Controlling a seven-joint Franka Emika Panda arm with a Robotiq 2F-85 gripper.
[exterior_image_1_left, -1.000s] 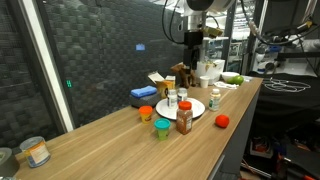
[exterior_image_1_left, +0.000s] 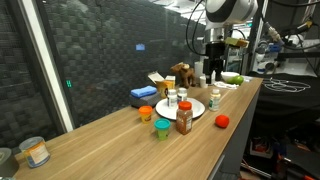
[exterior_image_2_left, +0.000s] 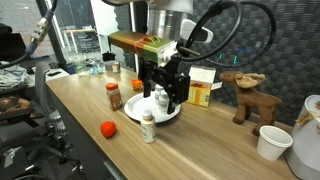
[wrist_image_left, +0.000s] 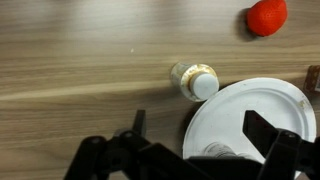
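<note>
My gripper stands open above the table, with nothing visible between its fingers. A small bottle with a pale cap (wrist_image_left: 190, 80) stands on the wood just ahead of the fingers in the wrist view, beside the white plate (wrist_image_left: 233, 97). In exterior view 2 this bottle (exterior_image_2_left: 148, 126) is upright, below my gripper (exterior_image_2_left: 160, 92). The plate holds several white-capped containers, partly hidden by a finger in the wrist view. A red tomato-like ball (wrist_image_left: 267, 17) lies away from the bottle. An orange-lidded jar (exterior_image_1_left: 184, 118) stands by the plate.
An orange cup (exterior_image_1_left: 145, 113) and a green cup (exterior_image_1_left: 162, 128) stand left of the jar. Behind the plate are a blue sponge-like block (exterior_image_1_left: 144, 91) and a box (exterior_image_2_left: 200, 88). A brown moose figure (exterior_image_2_left: 252, 100) and white cup (exterior_image_2_left: 272, 142) occupy the far side. Bare wood lies between.
In exterior view 1 my arm has travelled to the right and lower. The objects on the table have not visibly moved.
</note>
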